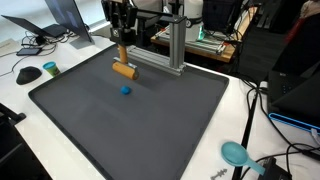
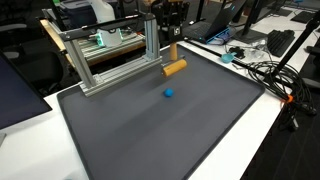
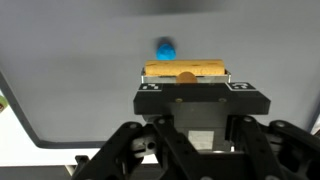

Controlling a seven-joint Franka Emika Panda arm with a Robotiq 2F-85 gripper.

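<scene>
An upright orange peg (image 1: 122, 53) hangs beneath the dark gripper (image 1: 122, 42), which is shut on it. Its rounded orange end (image 3: 186, 77) shows between the dark fingers in the wrist view. Just below and joined to it is an orange cylinder-like block (image 1: 124, 71), on its side above the grey mat; exterior view 2 has the same block (image 2: 175, 68). Peg and block touch. Nearer the mat's middle sits a small blue object (image 2: 168, 93), apart from both; the wrist view places this blue piece (image 3: 166, 51) just beyond the block.
A metal frame (image 1: 178, 45) stands by the mat's edge near the gripper. The grey mat (image 1: 140, 125) is mostly bare. Outside it are a green cup (image 1: 51, 69), a laptop (image 1: 40, 35) and a turquoise object (image 1: 238, 156), with cables along the table.
</scene>
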